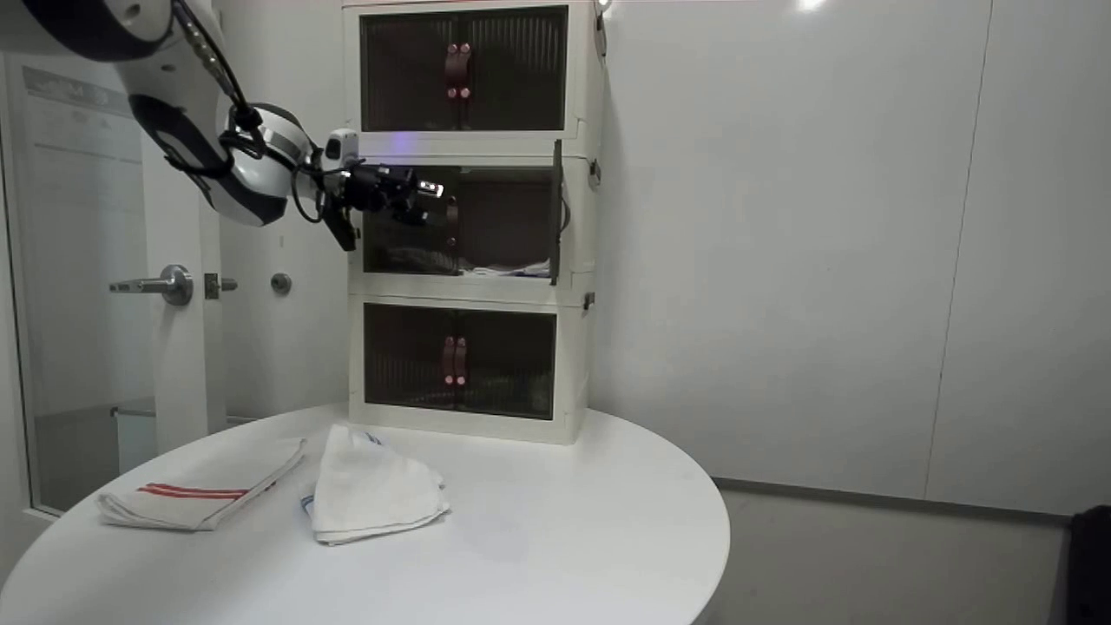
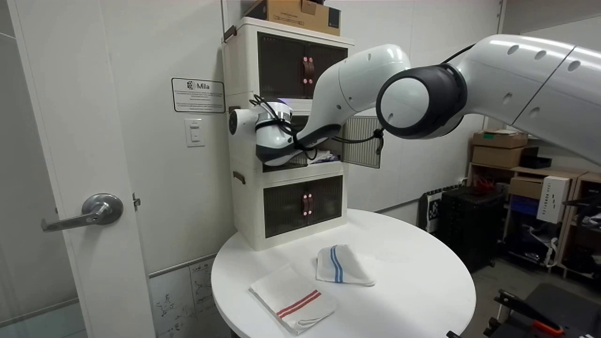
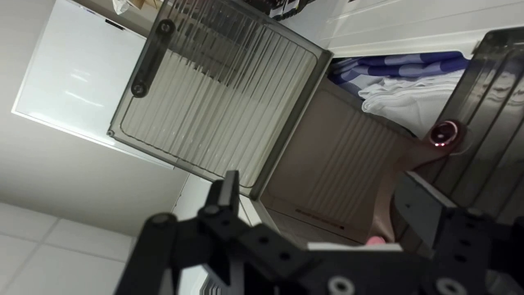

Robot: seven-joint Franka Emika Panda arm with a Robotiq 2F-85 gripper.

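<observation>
My gripper (image 1: 424,204) stands open in front of the middle cabinet, with nothing held between its fingers. That cabinet's right door (image 3: 221,98) is swung wide open, while its left door (image 3: 491,128) is shut. The left door's brown handle (image 3: 388,196) shows close to the right finger (image 3: 420,209) in the wrist view; whether they touch I cannot tell. Inside the cabinet lie white folded cloths (image 3: 415,100) and a blue-and-white cloth (image 3: 417,64). On the table are a white towel with red stripes (image 2: 294,298) and one with blue stripes (image 2: 352,265). The arm hides the gripper in exterior view 2.
Cabinets with shut doors sit above (image 1: 463,68) and below (image 1: 458,359) the middle one. The open door juts forward at the cabinet's right side. The front and right of the round white table (image 1: 583,521) are bare.
</observation>
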